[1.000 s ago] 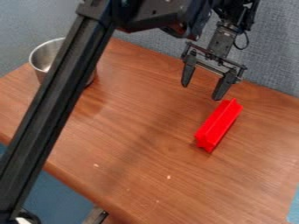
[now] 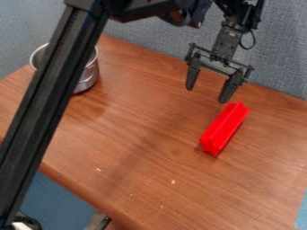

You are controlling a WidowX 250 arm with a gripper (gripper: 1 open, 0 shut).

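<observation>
A red elongated block (image 2: 223, 128) lies diagonally on the wooden table (image 2: 144, 171), right of centre. My black gripper (image 2: 207, 91) hangs above and behind it at the upper right, its two fingers spread open with nothing between them. The right finger's tip is just above the block's far end in the picture; whether they touch I cannot tell.
A metal pot (image 2: 84, 74) stands at the left back, partly hidden by a black beam crossing the left foreground. Grey padded walls border the back. The table's middle and front are clear.
The block and pot have not moved.
</observation>
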